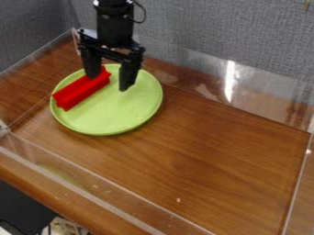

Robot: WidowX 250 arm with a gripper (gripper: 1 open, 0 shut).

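My gripper [108, 75] is open over a green round plate [110, 115], its two black fingers pointing down. A red block [76, 92], elongated, lies diagonally on the left part of the plate. The left finger is just above the block's upper right end; whether it touches cannot be told. The right finger is over the plate to the right of the block, with nothing held between them.
The wooden table [215, 161] is clear to the right and in front of the plate. A grey wall [233, 37] with a shiny strip along its base stands behind, and the table's edge runs along the lower left.
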